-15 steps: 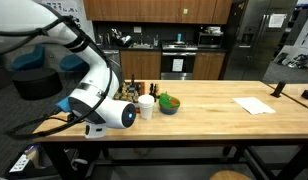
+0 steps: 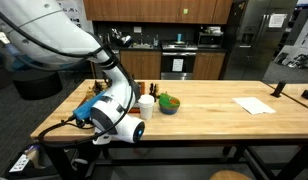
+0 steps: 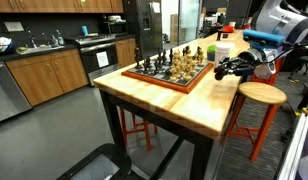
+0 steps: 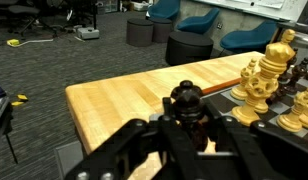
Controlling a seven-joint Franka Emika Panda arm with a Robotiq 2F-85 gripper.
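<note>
In the wrist view a dark, round-topped chess piece (image 4: 187,94) stands between the fingers of my gripper, which is shut on it. Its lower part is hidden by the fingers. Light wooden pieces (image 4: 258,88) and dark ones stand on the chessboard to the right. The second exterior view shows the gripper (image 3: 224,72) low over the table, off the board's right side. Light and dark pieces (image 3: 182,66) cover much of the red-edged board (image 3: 159,83). In the first exterior view the arm hides the gripper's tips and most of the board.
A white cup (image 2: 146,105) and a bowl with green things (image 2: 169,104) stand close to the arm. White paper (image 2: 254,105) lies farther right on the wooden table (image 2: 209,110). Bare tabletop surrounds the paper. A stool (image 3: 262,93) stands beside the table.
In the first exterior view the arm's lower part has moved right and slightly down toward the table's front edge. The cup and bowl stay where they were.
</note>
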